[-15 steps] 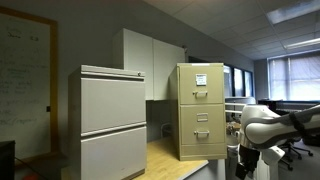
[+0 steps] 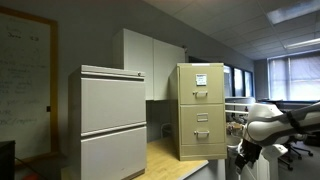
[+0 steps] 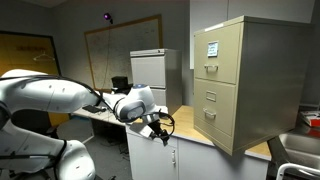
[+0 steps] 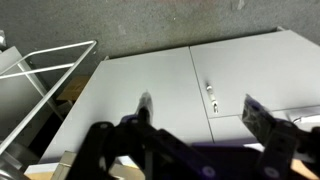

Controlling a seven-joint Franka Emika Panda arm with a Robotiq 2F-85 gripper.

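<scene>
My gripper (image 3: 162, 132) hangs in front of the white base cabinet (image 3: 195, 165), close to the counter's front edge. In the wrist view the gripper is open, its dark fingers wide apart with nothing between them. Beyond them are two white cabinet doors (image 4: 145, 85) that look shut, with a small metal handle (image 4: 211, 97) beside their seam. A gap separates the fingers from the doors, though its depth is hard to judge.
A tan filing cabinet (image 3: 219, 80) stands on the wooden counter (image 3: 185, 122), right of the arm. A grey filing cabinet (image 2: 110, 120) stands farther along. White wire racking (image 4: 45, 75) fills the wrist view's left side. Grey floor (image 4: 130, 22) lies open before the doors.
In exterior view 1 my gripper has risen slightly and tilted, now pointing more to the left. The filing cabinets have not moved.
</scene>
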